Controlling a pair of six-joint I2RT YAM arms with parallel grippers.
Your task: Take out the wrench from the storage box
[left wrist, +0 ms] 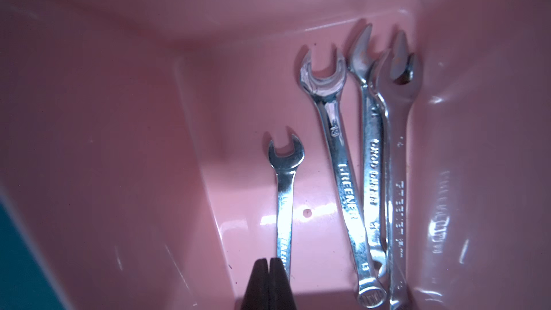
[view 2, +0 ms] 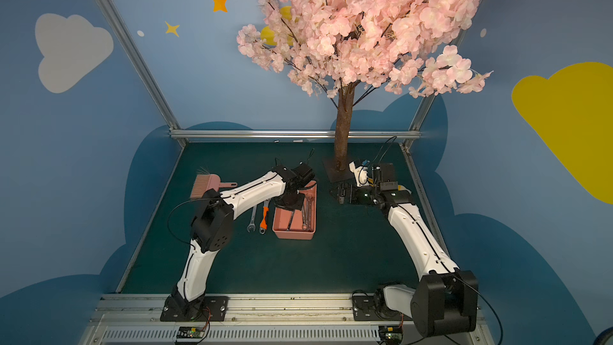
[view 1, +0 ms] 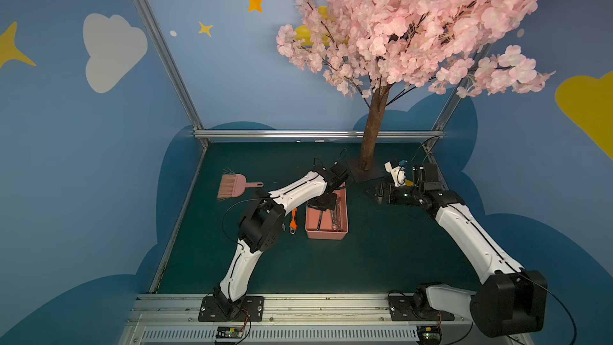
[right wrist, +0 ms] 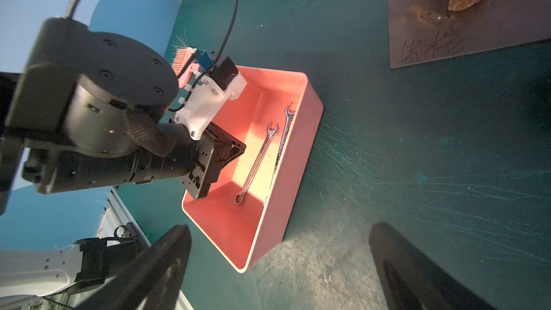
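The pink storage box [right wrist: 294,158] has wrenches lying on its floor. In the left wrist view, the small wrench [left wrist: 284,195] lies by itself with its open jaw pointing up the picture. To its right are a wrench marked 13 [left wrist: 338,155] and two more wrenches [left wrist: 397,155] that overlap along the wall. My left gripper is inside the box, shut with nothing between its tips; the small wrench's lower end runs behind them, outside the fingers. My right gripper stands open and empty, apart from the box on its right side.
An orange-handled tool [view 2: 264,217] and another wrench [view 2: 252,219] lie left of the box. A pink brush and dustpan [view 1: 233,186] sits at the back left. Behind the box rises the tree trunk [view 1: 371,127] on a flat base. The green mat in front is clear.
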